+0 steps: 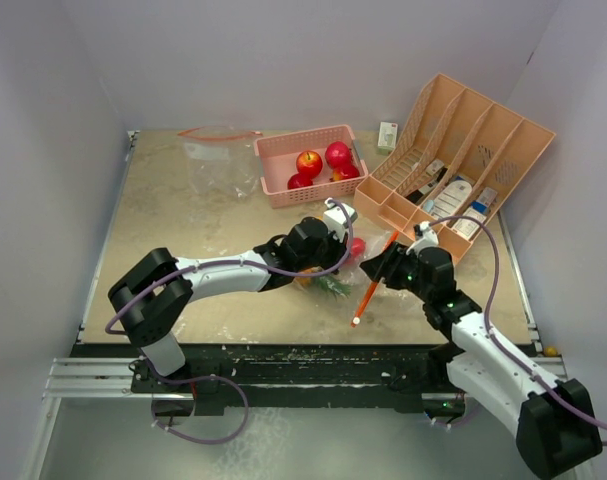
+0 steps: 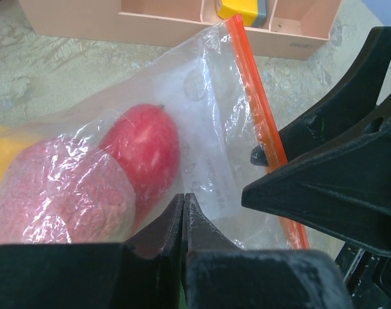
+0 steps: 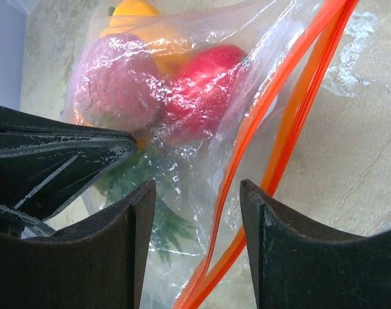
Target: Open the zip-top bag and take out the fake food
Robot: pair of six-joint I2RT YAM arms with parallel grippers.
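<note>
The clear zip bag with an orange zipper (image 1: pixel 374 282) lies on the table, holding red (image 2: pixel 140 145), pink and yellow fake food and green leafy pieces (image 3: pixel 150 206). My left gripper is shut over the bag, nothing visible between its fingers. My right gripper stands part open above the zipper, an orange zipper strip running between its fingertips; whether it touches the strip I cannot tell. In the left wrist view the right fingers reach over the zipper side of the bag.
A pink basket (image 1: pixel 278 150) with several red fruits is at the back. A tan compartment organiser (image 1: pixel 393 200) stands at back right. An empty zip bag (image 1: pixel 218 160) lies at back left. The left of the table is mostly clear.
</note>
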